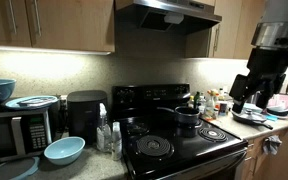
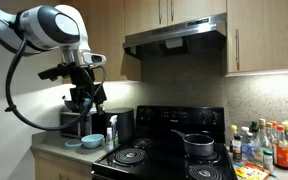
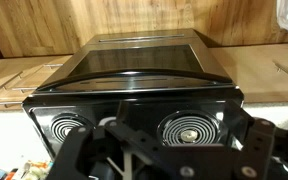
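Note:
My gripper point(image 2: 83, 101) hangs in the air to the left of the black stove point(image 2: 149, 160) in exterior view 2. In exterior view 1 the gripper point(image 1: 246, 98) appears large at the right, tilted downward. The wrist view looks down over the stove's front burners and oven door point(image 3: 139, 62); the dark gripper at the bottom has its fingers apart, and nothing shows between them. A dark pot point(image 1: 185, 117) with a handle sits on a rear burner, well away from the gripper. Behind the gripper's body, the wrist view hides the rear of the stove.
A light blue bowl point(image 1: 64, 151), clear bottles point(image 1: 103, 132) and a microwave point(image 1: 18, 132) stand left of the stove. Several bottles point(image 2: 267, 145) crowd the right counter. A range hood point(image 2: 174, 38) juts out above. The front burners are bare.

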